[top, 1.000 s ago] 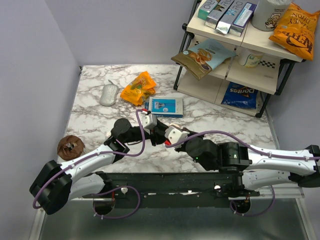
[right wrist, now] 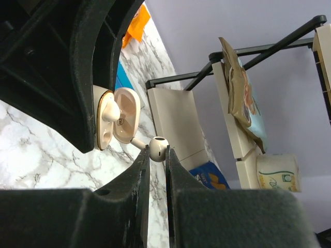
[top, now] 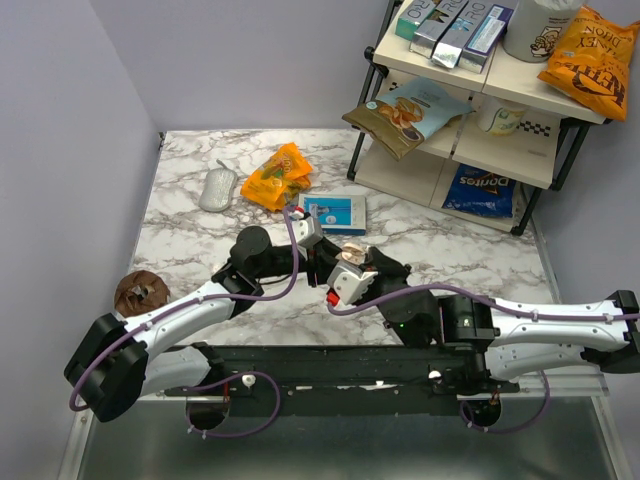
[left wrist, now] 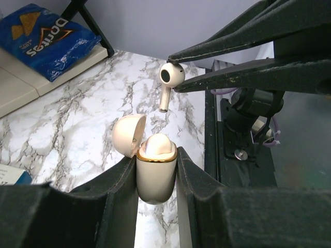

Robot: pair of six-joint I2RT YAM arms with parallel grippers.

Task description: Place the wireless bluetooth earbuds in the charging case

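My left gripper is shut on the small white charging case (left wrist: pixel 156 182), whose gold-rimmed body stands between its fingers. The case's lid (left wrist: pixel 125 135) is swung open. In the right wrist view one earbud (right wrist: pixel 110 110) shows inside the case body. A second white earbud (left wrist: pixel 172 75) sits between the fingertips of my right gripper, its stem free. This earbud is apart from the case, above it in the left wrist view. In the top view both grippers meet over the table, and the arms hide most of the case.
A blue-and-white box (top: pixel 336 213) and an orange bag (top: pixel 279 178) lie behind the arms. A rounded grey object (top: pixel 217 188) and a brown bowl (top: pixel 142 295) stand to the left. The snack shelf (top: pixel 430 185) occupies the back right. Bare marble lies between.
Over the last second my right gripper has gone up a little toward the table's back. The left gripper has shifted slightly right and away from the front. Objects on the table stay put.
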